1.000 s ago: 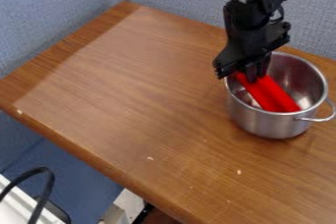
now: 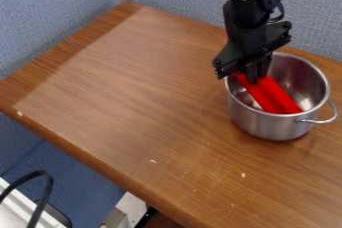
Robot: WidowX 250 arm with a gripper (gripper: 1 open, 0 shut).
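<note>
A steel pot (image 2: pixel 274 123) with a loop handle stands at the right side of the wooden table. A long red object (image 2: pixel 275 96) lies inside it at a slant. My black gripper (image 2: pixel 246 72) reaches down into the back left of the pot, at the upper end of the red object. The fingertips are partly hidden, so whether they grip it is unclear.
The wooden table (image 2: pixel 120 92) is clear to the left and front. Padded blue-grey walls stand behind and to the left. A black cable (image 2: pixel 48 184) and white items are at the lower left, off the table.
My gripper has shifted slightly left over the last second, and the pot has moved slightly left.
</note>
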